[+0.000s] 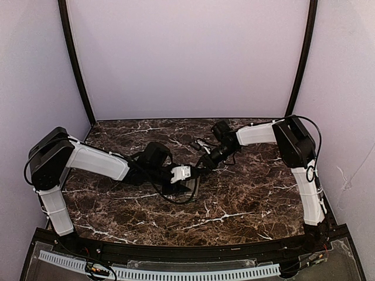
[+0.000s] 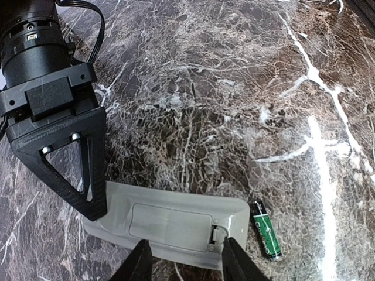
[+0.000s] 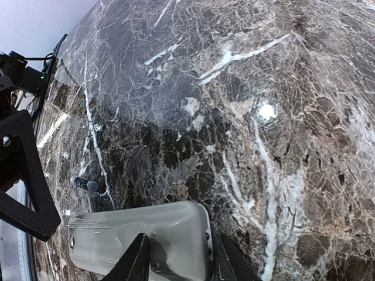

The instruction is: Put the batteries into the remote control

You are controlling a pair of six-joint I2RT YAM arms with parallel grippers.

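Observation:
The grey remote control (image 2: 170, 225) lies on the marble table, its battery compartment facing up with a small metal piece at one end. A green-and-black battery (image 2: 266, 230) lies just beside that end. My left gripper hangs over the remote near that end, fingers apart, nothing clearly between them. My right gripper is at the remote's other end, fingers apart around that end; whether they touch it is unclear. In the top view both grippers hide much of the remote (image 1: 193, 190).
The arms meet at the middle of the table (image 1: 240, 205). The front and right parts of the tabletop are clear. Walls enclose the back and sides.

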